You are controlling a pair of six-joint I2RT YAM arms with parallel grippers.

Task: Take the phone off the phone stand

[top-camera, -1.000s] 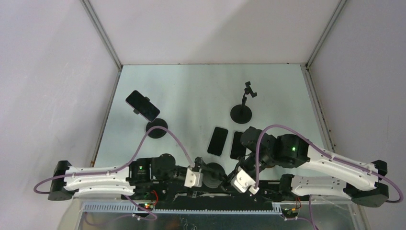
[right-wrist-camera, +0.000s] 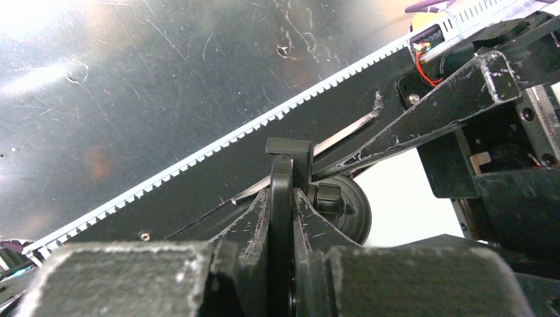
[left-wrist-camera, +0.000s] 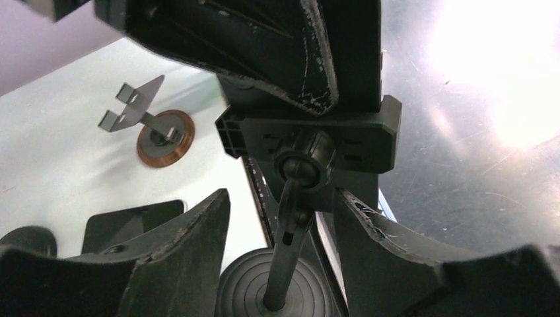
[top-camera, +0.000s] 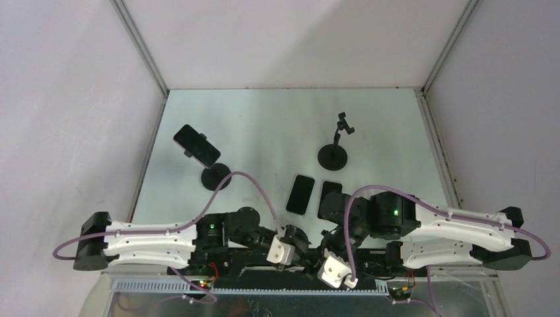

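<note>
Near the table's front edge stands a phone stand with a round base (left-wrist-camera: 274, 290), a thin stem (left-wrist-camera: 288, 241) and a black clamp (left-wrist-camera: 370, 135) on top. My left gripper is partly open, its fingers on either side of the stem with a gap to each. A dark phone (right-wrist-camera: 281, 264), seen edge-on in the right wrist view, lies between the fingers of my right gripper, which is shut on it. The clamp (right-wrist-camera: 300, 155) is right at the phone's far end. Whether the phone still sits in the clamp is hard to tell. In the top view the arms cover most of this.
Another phone (top-camera: 197, 145) sits in a stand (top-camera: 216, 177) at left. An empty stand (top-camera: 332, 157) is at the right back. Two dark phones, one left (top-camera: 301, 194) and one right (top-camera: 329, 191), lie flat mid-table. The back middle is clear.
My left gripper has moved right and inward, over the stand's base, which showed more clearly a second ago. The right arm has shifted slightly left. The other stands and phones are unmoved.
</note>
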